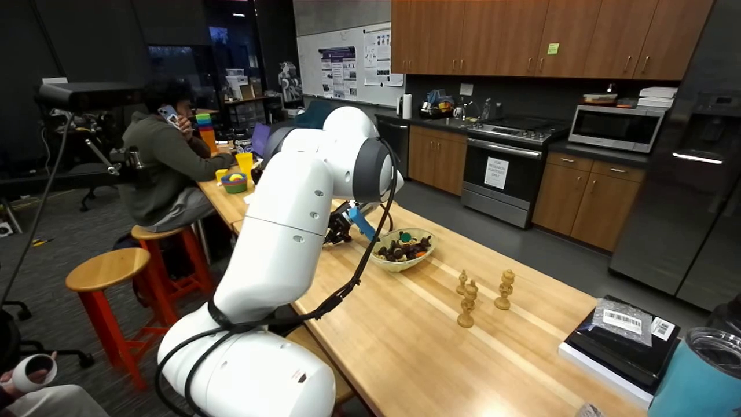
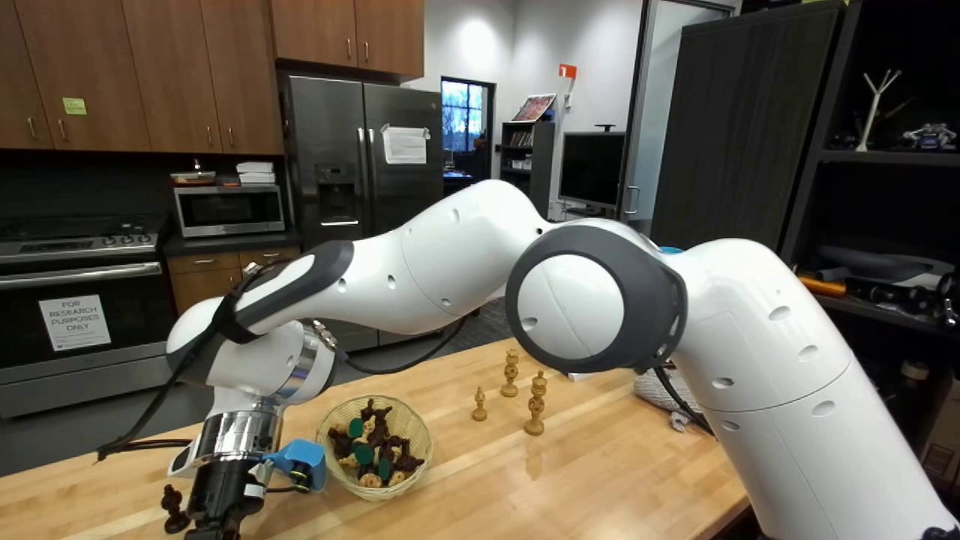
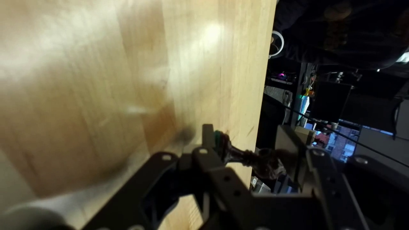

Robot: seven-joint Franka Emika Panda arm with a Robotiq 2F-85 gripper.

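Observation:
In the wrist view a dark brown chess piece [image 3: 245,156] with a green base lies lengthwise between the fingers of my gripper. Its base meets one finger and its head is near the other, so the fingers are shut on it across its length. A dark chess piece [image 2: 174,510] also shows upright beside the gripper in exterior view 2; I cannot tell whether it is the same one. The fingertips are cut off at the bottom there. A woven basket [image 2: 423,432] of dark and light chess pieces stands to the right of the hand.
Light wooden chess pieces stand on the table: a short one [image 2: 479,404], a tall one [image 2: 536,405] and another tall one [image 2: 510,373]. A black box [image 1: 625,344] and a blue tumbler [image 1: 698,379] occupy the near right. Open table lies between.

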